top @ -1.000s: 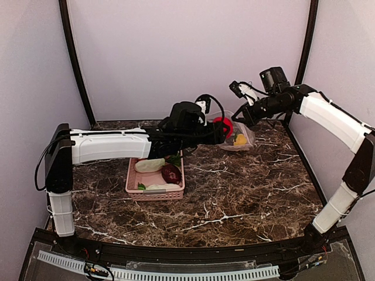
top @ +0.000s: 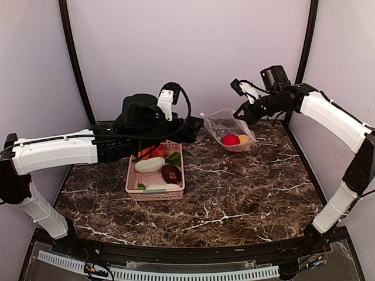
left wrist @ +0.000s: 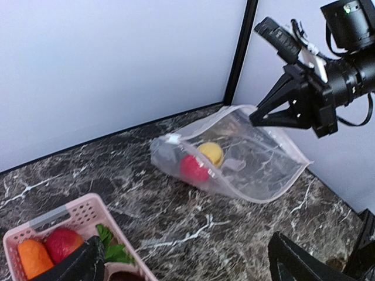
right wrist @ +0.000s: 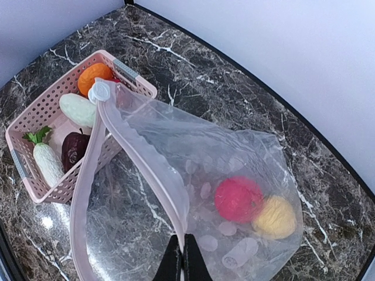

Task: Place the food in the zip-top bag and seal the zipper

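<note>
The clear zip top bag (left wrist: 258,170) lies on the marble table with its mouth spread wide. Inside rest a red round food (right wrist: 238,199) and a yellow one (right wrist: 274,217), side by side. My right gripper is shut on the bag's rim, the thin plastic edge running between its fingers. To the left of the bag, over the far part of the basket, my left gripper (top: 196,129) is open; in its own wrist view no object sits between the fingers. The pink basket (top: 155,195) holds several other foods.
An orange food (right wrist: 94,77), a white eggplant-like one (right wrist: 77,109), a dark purple eggplant (right wrist: 74,149) and a white radish with leaves (right wrist: 48,165) fill the basket. The table's front and middle are bare. Walls stand behind and at both sides.
The red food went from my left gripper down into the bag beside the yellow one. My left gripper opened and drew back left, away from the bag. The right arm stayed nearly still.
</note>
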